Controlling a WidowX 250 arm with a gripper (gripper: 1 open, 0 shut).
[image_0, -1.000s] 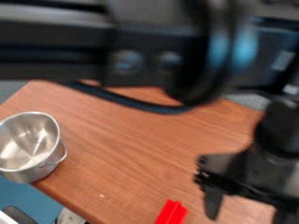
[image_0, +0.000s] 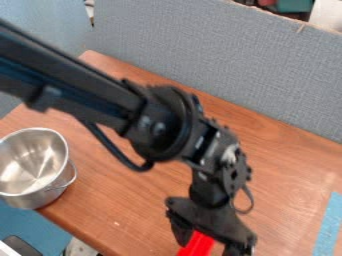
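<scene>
The black arm reaches in from the upper left, and its gripper (image_0: 207, 240) is low at the bottom centre of the camera view, open, over a red object (image_0: 197, 246). The fingers are partly hidden at the frame's bottom edge; whether they touch the red object cannot be told.
A steel pot (image_0: 32, 168) stands at the left edge of the wooden table (image_0: 134, 210). A blue strip (image_0: 329, 222) lies at the right. A grey padded wall (image_0: 241, 60) runs along the back. The table's right half is largely clear.
The arm has moved away from the camera's near foreground, and the gripper has come leftward and down onto the spot of the red object, now partly covering it.
</scene>
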